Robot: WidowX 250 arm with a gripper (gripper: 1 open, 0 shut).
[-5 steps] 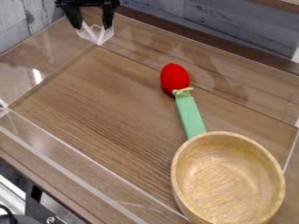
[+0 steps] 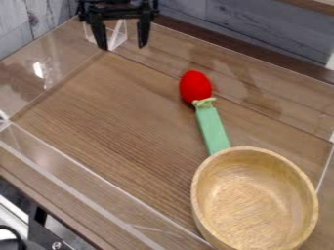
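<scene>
My gripper (image 2: 120, 37) hangs at the top left of the camera view, dark, its two fingers apart with a clear plastic object visible between them. Toward the middle right lie a red strawberry-like object (image 2: 196, 86) and, just below it, a long green bar (image 2: 213, 130), both on the wooden surface, well away from my gripper.
A large pale wooden bowl (image 2: 255, 200) fills the bottom right. The middle and left of the wooden surface (image 2: 111, 127) are clear. A wall with a ledge runs along the back at the top right.
My gripper has moved a little to the right and slightly lower over the last second. The red object, green bar and bowl have not moved.
</scene>
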